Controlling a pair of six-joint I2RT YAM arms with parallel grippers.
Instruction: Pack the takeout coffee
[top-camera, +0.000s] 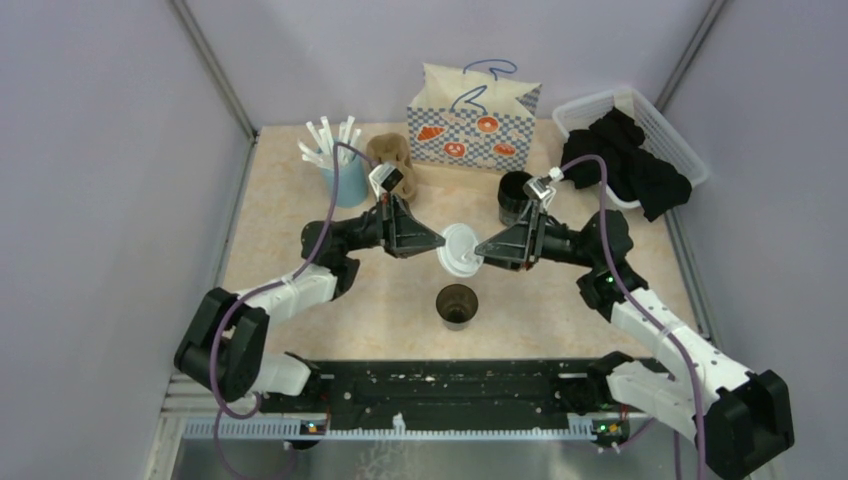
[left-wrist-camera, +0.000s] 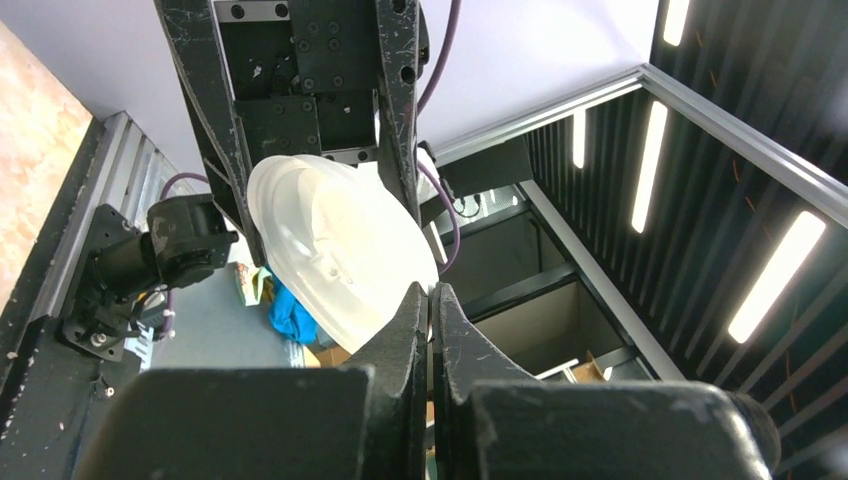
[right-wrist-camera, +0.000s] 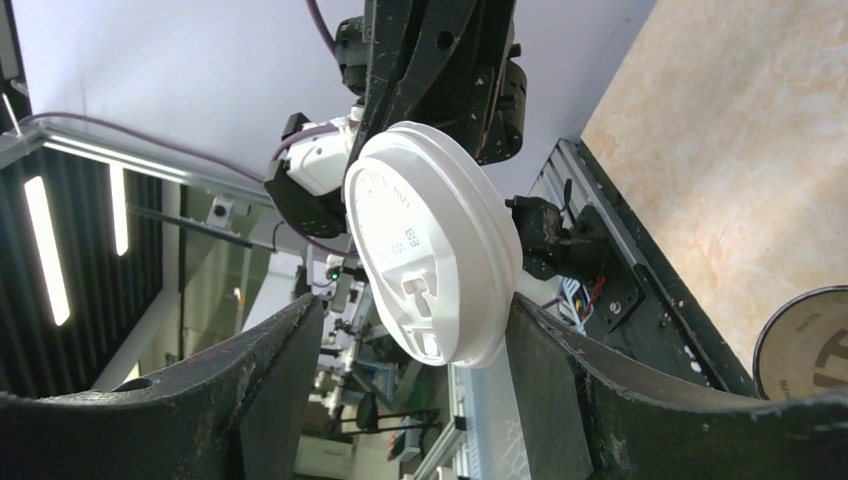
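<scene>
A white coffee lid (top-camera: 460, 250) is held tilted above the table between the two grippers. My left gripper (top-camera: 442, 241) is shut on the lid's rim; in the left wrist view the edge of the lid (left-wrist-camera: 340, 250) meets its closed fingertips. The right gripper stands part open, its fingers on either side of the lid (right-wrist-camera: 430, 240), whose outer face with the sip opening shows there. Just in front of the lid, a dark cup (top-camera: 457, 305) stands uncovered on the table.
At the back are a checkered paper bag (top-camera: 470, 137), a brown cup carrier (top-camera: 390, 152), a blue holder (top-camera: 346, 184) with white straws and a second dark cup (top-camera: 513, 198). A white basket (top-camera: 672, 135) with black cloth stands back right.
</scene>
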